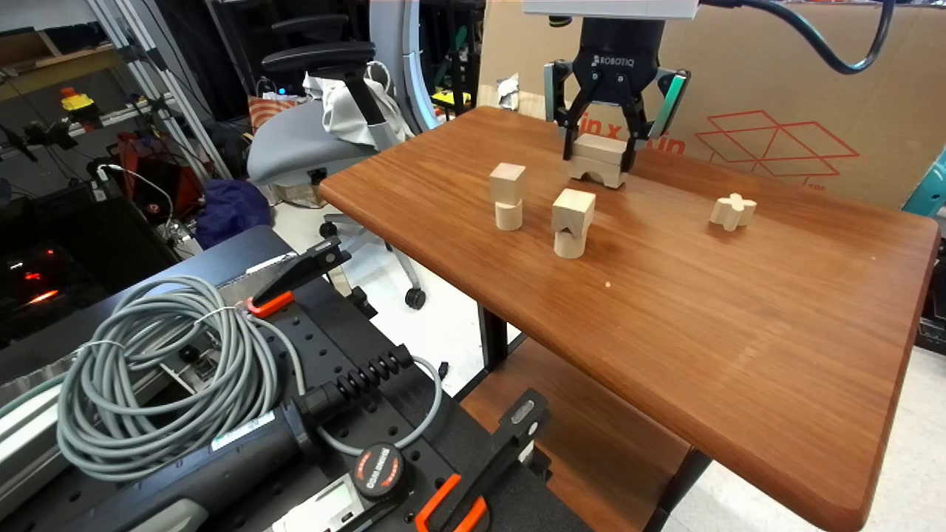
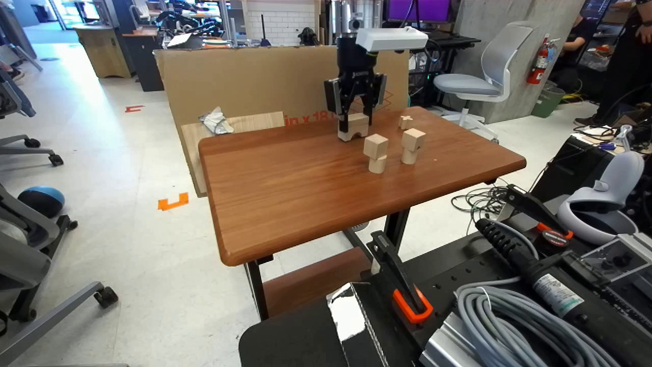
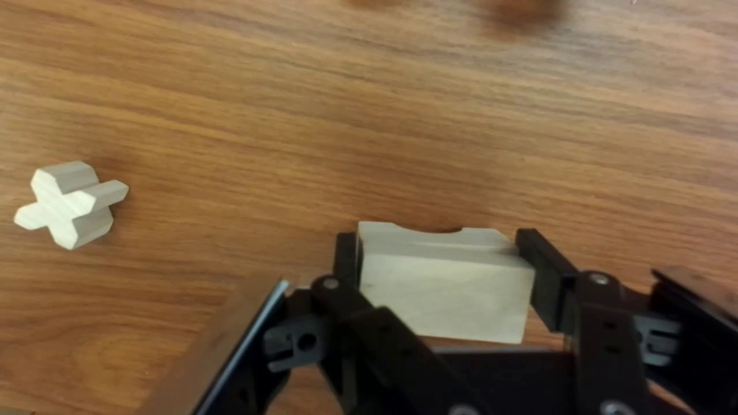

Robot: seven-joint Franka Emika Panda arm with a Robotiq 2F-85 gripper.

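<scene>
At the table's back edge, my gripper (image 1: 598, 162) is shut on a stack of pale wood: a flat block (image 1: 600, 143) lying on an arch-shaped block (image 1: 596, 167). In the wrist view the flat block (image 3: 450, 290) fills the space between the two fingers, with the notched edge of the arch block (image 3: 429, 238) showing beyond it. The arch block touches the table. Two small towers stand nearer the front, each with a cube (image 1: 507, 182) or notched block (image 1: 573, 211) on a cylinder (image 1: 508, 216). A cross-shaped piece (image 3: 72, 205) lies apart.
The brown wooden table (image 1: 754, 337) is bare across its front and its right side in the first exterior view. A large cardboard sheet (image 2: 244, 85) stands upright right behind the table, close to the gripper.
</scene>
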